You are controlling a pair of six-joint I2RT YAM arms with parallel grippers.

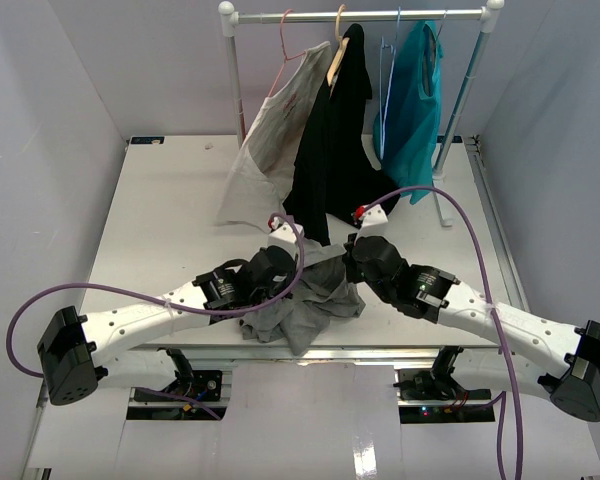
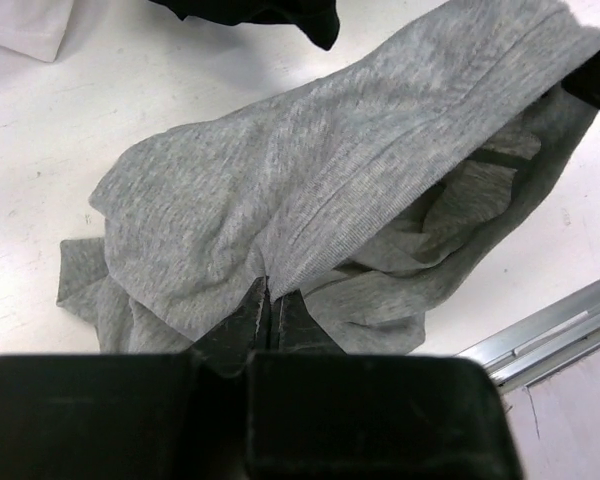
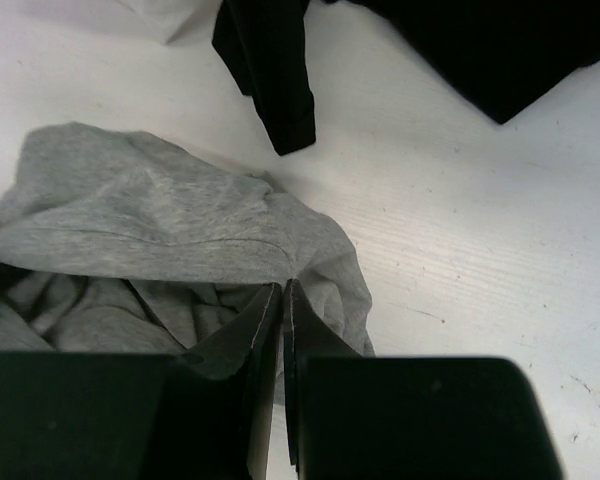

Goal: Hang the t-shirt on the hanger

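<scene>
The grey T-shirt (image 1: 310, 310) lies bunched on the white table beneath both arms, its upper fold lifted. My left gripper is shut on that cloth, which rises from between its fingertips toward the upper right of the left wrist view. My right gripper is shut on the other end of the same fold, seen stretched to the left in the right wrist view. In the top view the two grippers stand apart over the shirt, the fold spanning between them.
A rail (image 1: 370, 16) at the back carries a white garment (image 1: 270, 150), a black one (image 1: 325, 170) on a wooden hanger, a teal one (image 1: 410, 110) and a bare blue hanger (image 1: 384, 100). The table (image 1: 150, 210) is clear at both sides.
</scene>
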